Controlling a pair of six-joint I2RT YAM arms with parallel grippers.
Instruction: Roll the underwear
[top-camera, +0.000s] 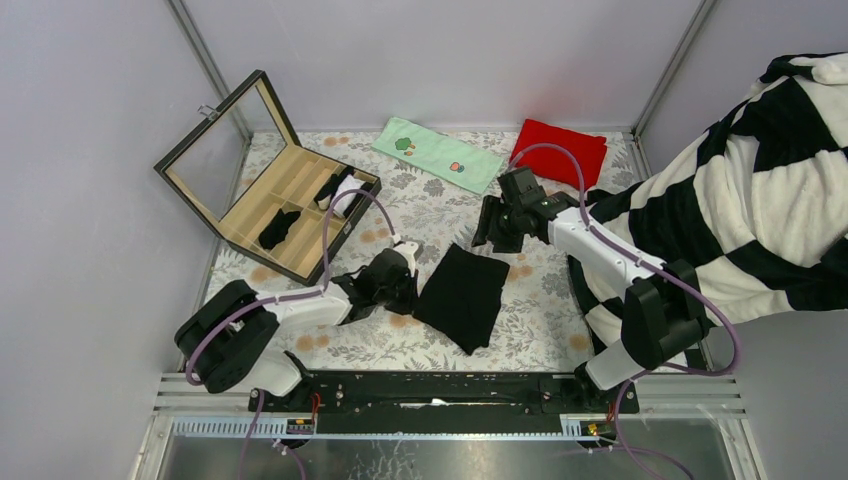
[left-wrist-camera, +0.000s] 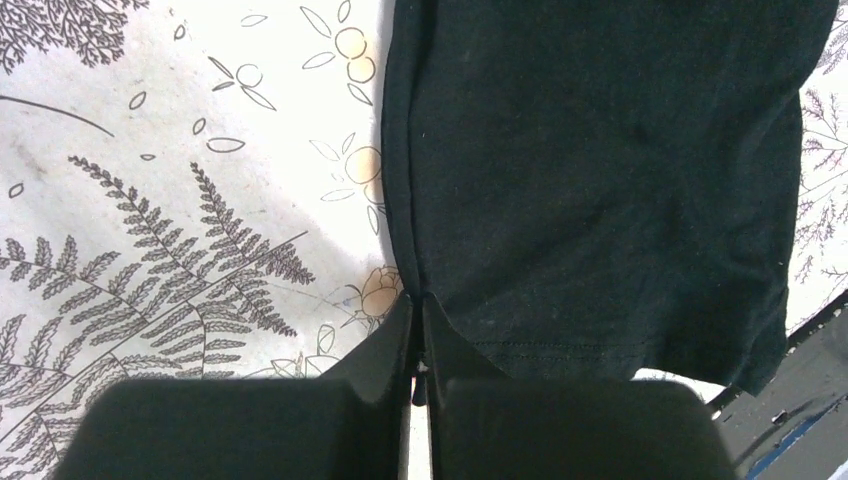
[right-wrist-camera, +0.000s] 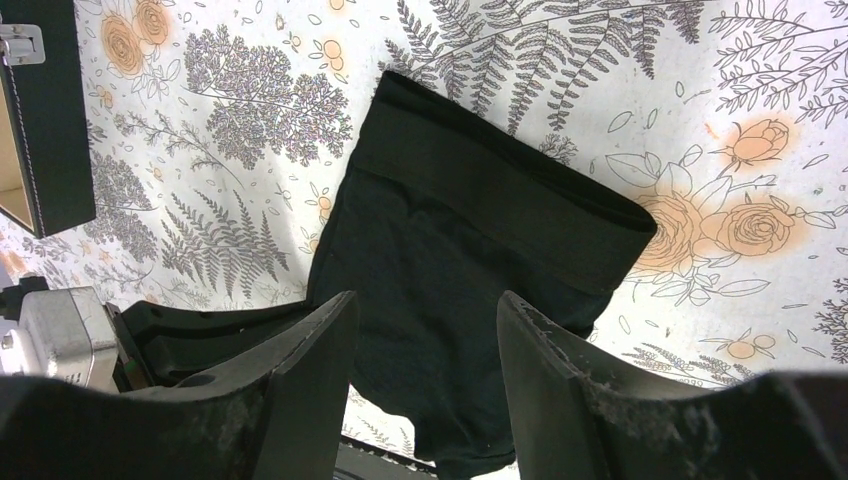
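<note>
The black underwear (top-camera: 462, 298) lies folded flat in the middle of the table, slightly turned, its waistband edge (right-wrist-camera: 500, 190) clear in the right wrist view. At its left edge my left gripper (top-camera: 413, 309) is shut, and in the left wrist view the cloth's thin edge (left-wrist-camera: 398, 180) runs right into the fingertips (left-wrist-camera: 428, 312), pinched between them. My right gripper (top-camera: 496, 248) hangs above the far right corner, its fingers (right-wrist-camera: 325, 345) apart with nothing between them; the underwear shows in the gap below.
An open wooden case (top-camera: 352, 222) with black and white cloth items stands at the left. A green cloth (top-camera: 440, 154) and a red cloth (top-camera: 560, 150) lie at the back. A checkered blanket (top-camera: 730, 200) fills the right side. Bare tabletop surrounds the underwear.
</note>
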